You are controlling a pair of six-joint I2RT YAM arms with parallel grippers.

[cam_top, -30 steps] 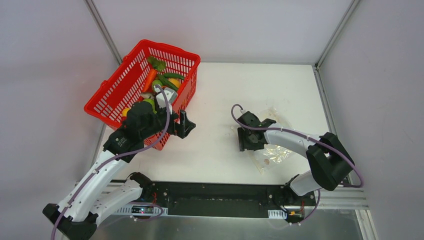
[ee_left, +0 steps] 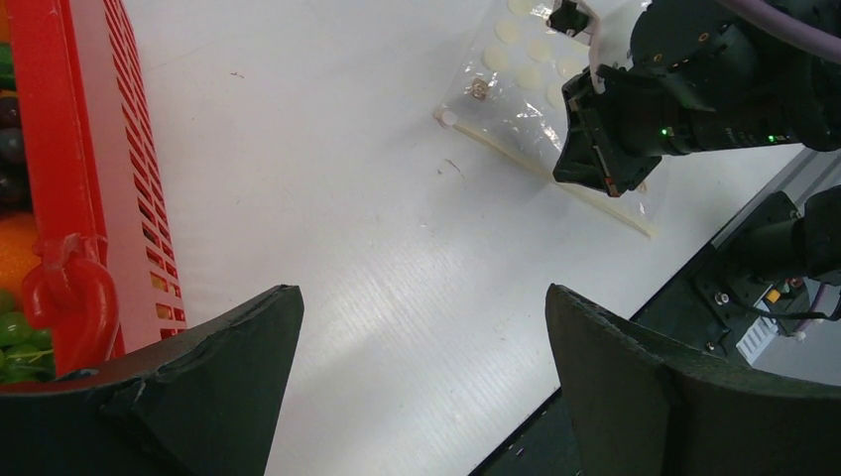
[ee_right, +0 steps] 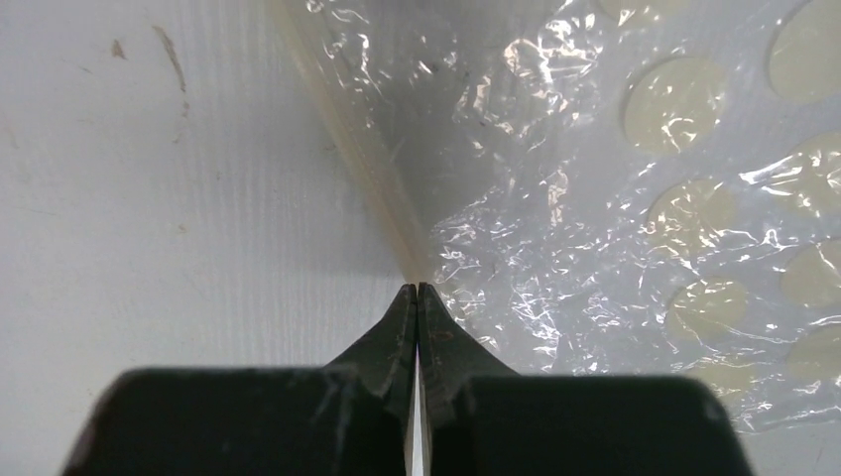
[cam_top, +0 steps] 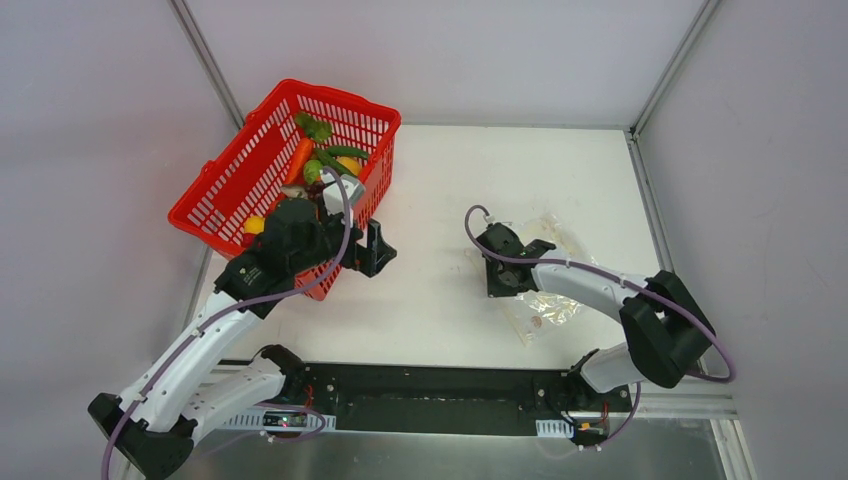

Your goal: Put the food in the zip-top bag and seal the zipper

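A clear zip top bag [cam_top: 555,310] lies flat on the right half of the white table, partly under my right arm. My right gripper is shut at the bag's yellowish zipper strip [ee_right: 367,169]; whether it pinches any plastic I cannot tell. Round pale patches show through or on the bag. The red basket [cam_top: 220,200] holds food, including a carrot [cam_top: 300,158], cucumbers [cam_top: 345,152] and greens [cam_top: 312,126]. My left gripper [cam_top: 372,250] is open beside the basket's right side, with nothing between its fingers.
The table [cam_top: 440,170] is clear between basket and bag and along the back. Walls border the sides and back; a dark rail runs along the front edge.
My left gripper has moved slightly to the right. My right gripper has shifted a little, staying over the bag.
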